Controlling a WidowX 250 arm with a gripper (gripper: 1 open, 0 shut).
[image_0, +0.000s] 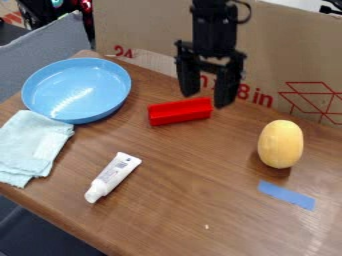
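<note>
My black gripper hangs open at the top centre of the camera view, just above a red block that lies on the wooden table; nothing shows between its fingers. A blue plate is at the upper left. A yellow oval object sits on the right, and a white tube lies at the lower centre-left.
A folded pale blue cloth lies at the left edge. A strip of blue tape is on the right. A cardboard box stands along the back. The middle and front of the table are otherwise clear.
</note>
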